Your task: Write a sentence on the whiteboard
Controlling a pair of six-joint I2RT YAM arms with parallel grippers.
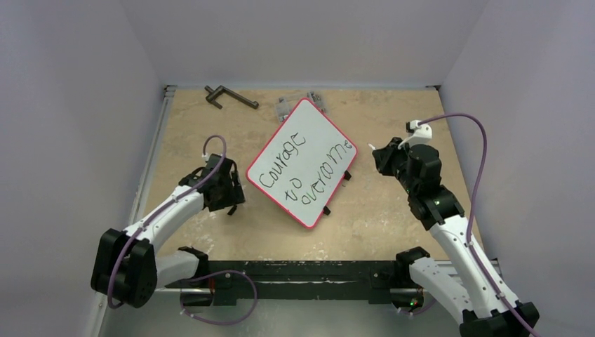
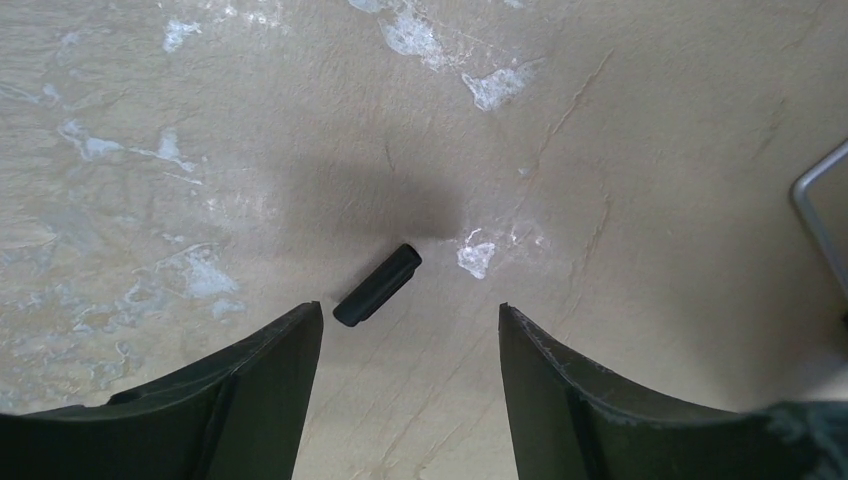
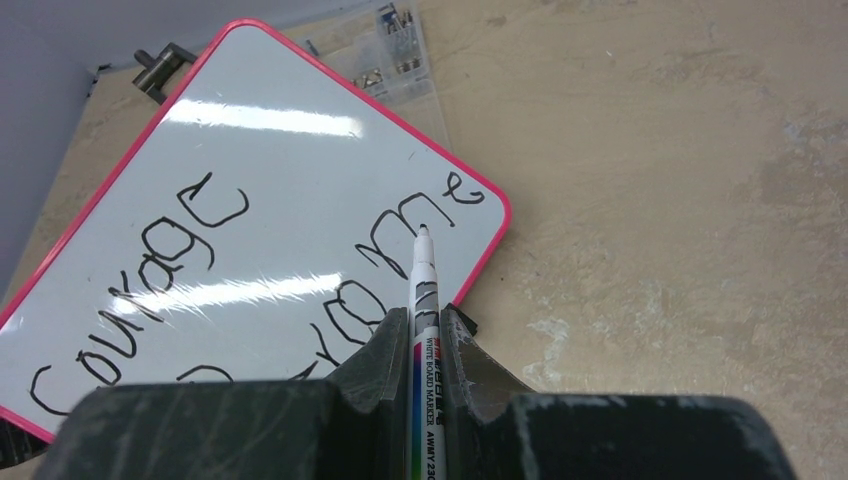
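Observation:
The whiteboard [image 1: 302, 151], edged in pink, lies tilted like a diamond mid-table, with "Courage to overcome" in uneven black handwriting on it. Gripped upright between the fingers of my right gripper is a white marker [image 3: 425, 265], its dark tip bare; in the top view this arm stays to the right of the board. A black marker cap [image 2: 377, 285] rests on the table. Over it hovers my left gripper, its fingers apart and the cap beyond their tips, nearer the left finger [image 2: 290, 350]. Nothing is between those fingers.
Behind the board sit a clear box of small parts [image 1: 284, 107] and a dark metal bracket [image 1: 231, 96]. Two black clamps, one of them a lower clamp [image 1: 326, 210], touch the board's lower right edge. Bare table surrounds the cap.

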